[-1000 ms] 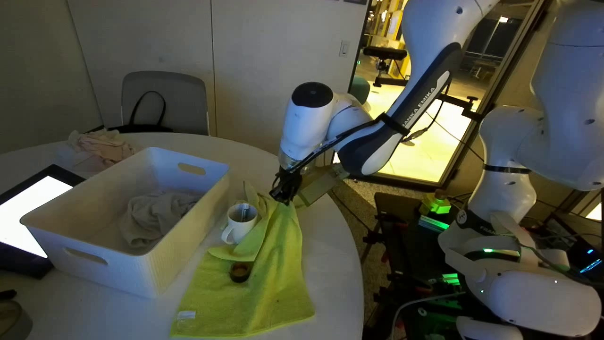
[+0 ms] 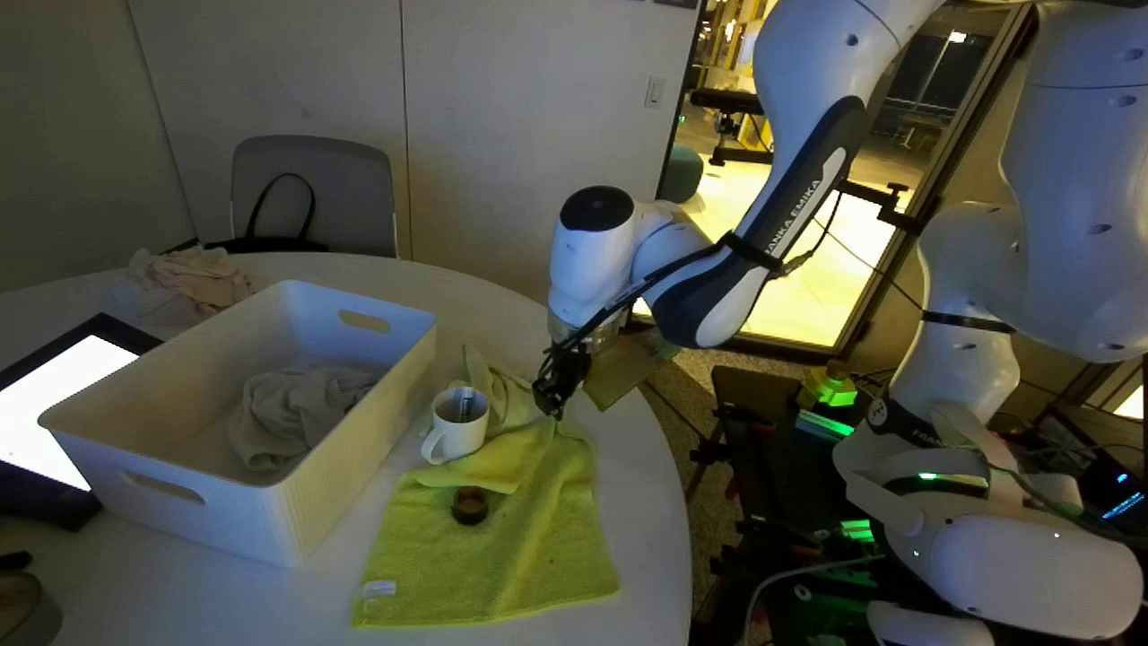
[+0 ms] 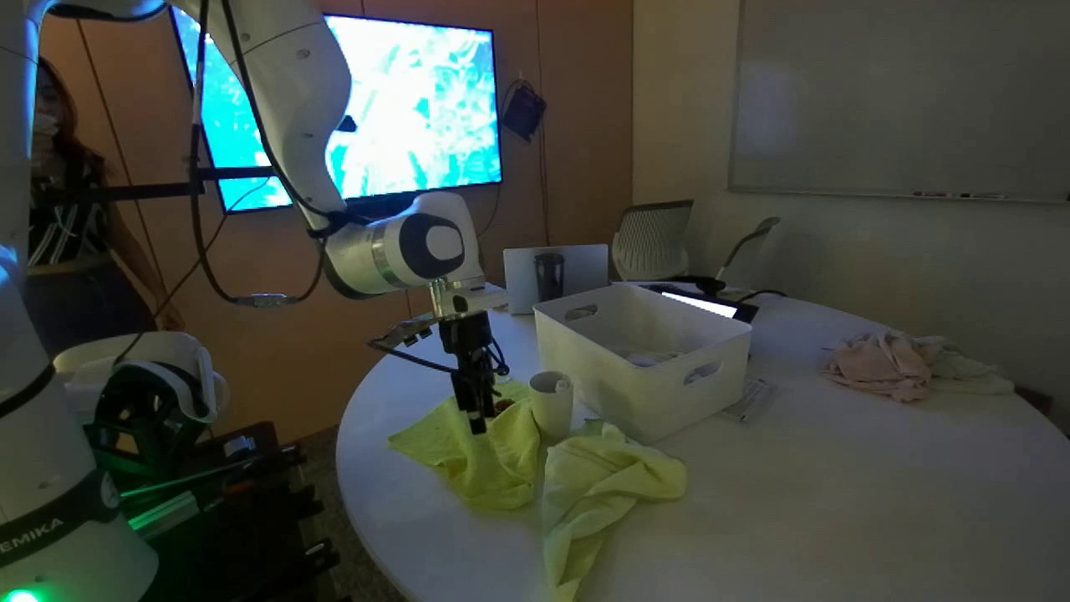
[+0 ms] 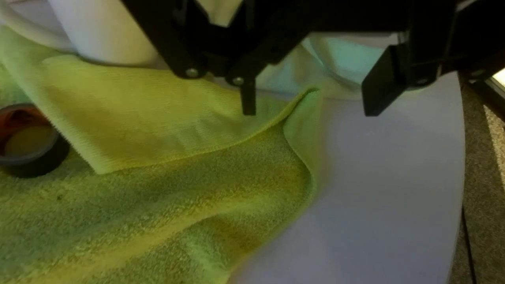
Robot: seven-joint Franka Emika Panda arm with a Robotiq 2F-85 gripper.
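Observation:
A yellow-green towel (image 2: 506,560) lies on the round table, one part of it folded over. In the wrist view a raised fold of the towel (image 4: 189,123) peaks beneath my gripper. The fingers stand apart, and no cloth is visibly pinched between the fingertips. In exterior view 1 my gripper (image 2: 553,405) is low over the towel's far edge. A dark tape roll (image 2: 469,506) rests on the towel, beside the folded part. A white mug (image 2: 460,425) with something upright inside stands at the towel's far left.
A white bin (image 2: 344,495) holding a pale cloth (image 2: 301,414) is left of the mug. Another pale green cloth (image 3: 607,477) lies crumpled near the mug. A lit tablet (image 2: 54,409) and a pinkish cloth (image 2: 199,274) are farther left. Bare table extends right of the towel.
The towel's lifted part has dropped and spread toward the right. My gripper has moved slightly right and down. The tape roll has shifted a little right and away with the towel.

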